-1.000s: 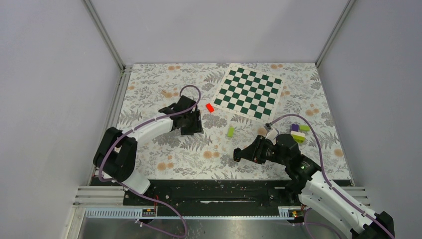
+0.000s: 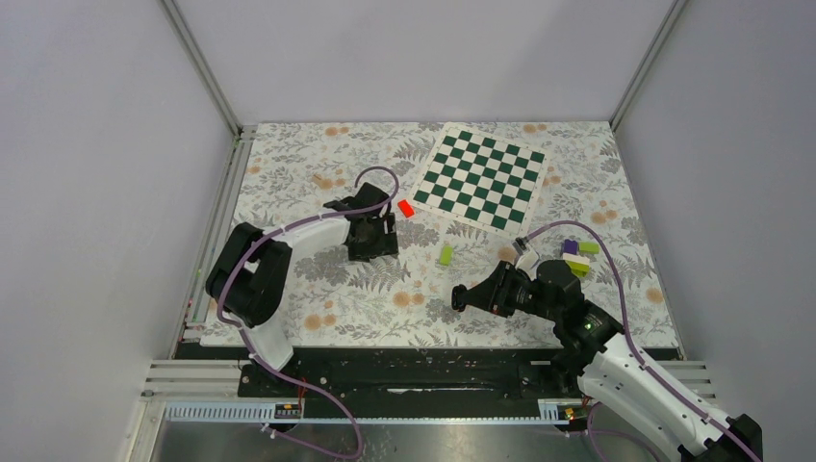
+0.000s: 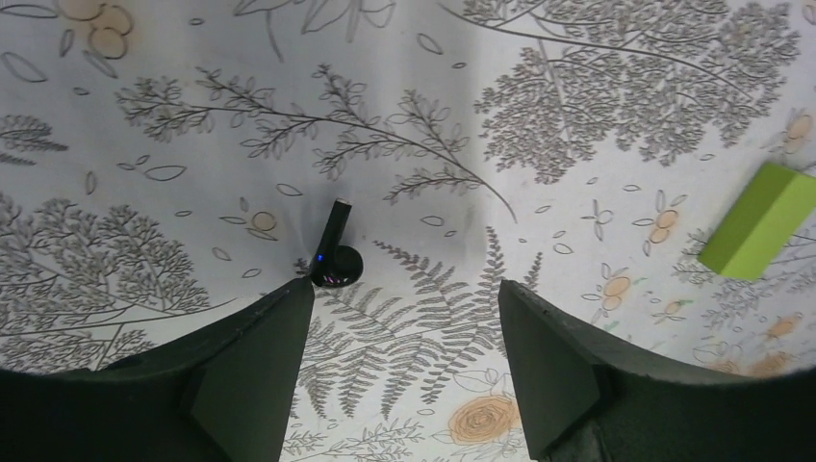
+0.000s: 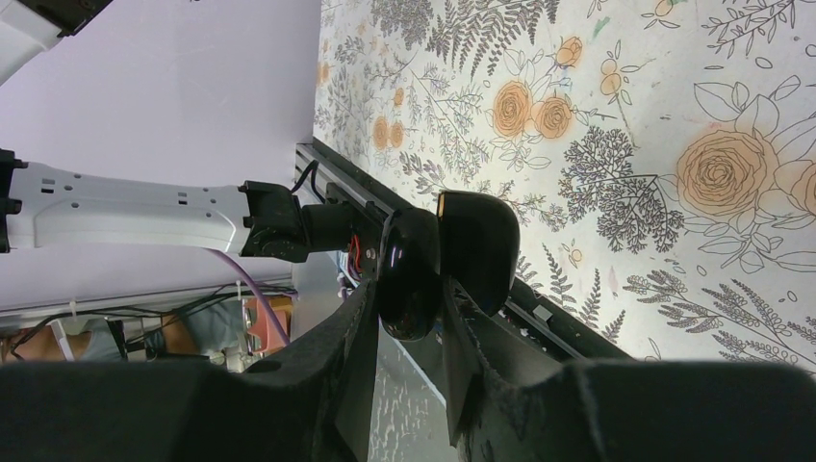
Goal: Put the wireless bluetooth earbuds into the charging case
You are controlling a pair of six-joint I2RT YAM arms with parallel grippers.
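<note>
A black earbud (image 3: 337,262) with a small blue light lies on the floral cloth, between and just ahead of the open fingers of my left gripper. In the top view that gripper (image 2: 373,248) hangs over the left-middle of the table, hiding the earbud. My right gripper is shut on the glossy black charging case (image 4: 409,260), whose lid stands open; the case (image 2: 459,297) is held near the front centre of the table. The inside of the case is hidden from the right wrist view.
A green block (image 3: 756,221) lies right of the earbud. A red block (image 2: 405,208) and a checkerboard (image 2: 479,176) lie behind. Several coloured blocks (image 2: 577,265) sit at the right beside the right arm. The front-left of the cloth is fairly clear.
My left arm has moved right, its gripper shifting slightly toward the middle of the table. The right arm and the held case look unchanged.
</note>
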